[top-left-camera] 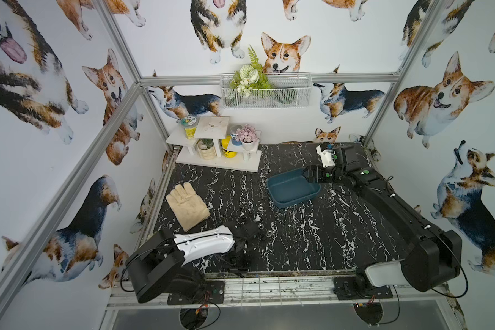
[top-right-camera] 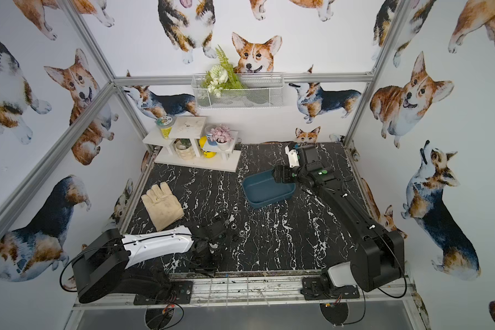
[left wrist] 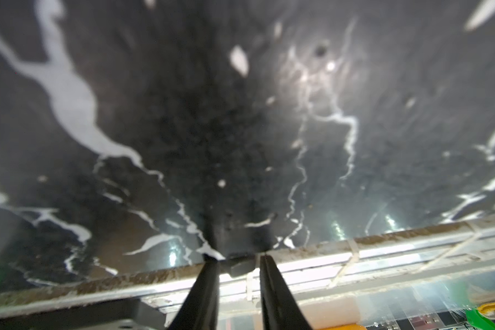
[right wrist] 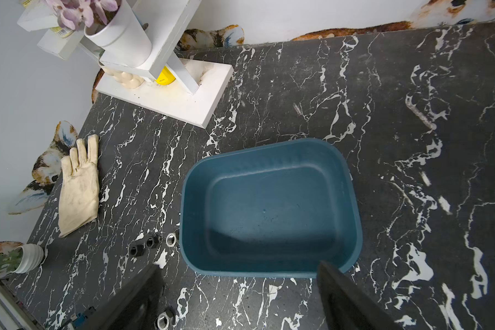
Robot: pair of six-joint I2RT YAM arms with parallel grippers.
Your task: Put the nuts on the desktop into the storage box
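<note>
A blue storage box (right wrist: 269, 209) sits empty at the middle right of the desktop. Several nuts lie left and front of it: dark ones (right wrist: 136, 249) and silver ones (right wrist: 171, 239). My left gripper hangs low at the front left, near the desk's front edge; its fingers look a little apart over a small dark shape I cannot make out. My right gripper is open above the box, nothing between its fingers.
A beige glove (top-left-camera: 187, 206) lies at the left. A white stand (top-left-camera: 214, 162) with pots and tins stands at the back left. The right half of the desktop is clear apart from the blue box and my right arm.
</note>
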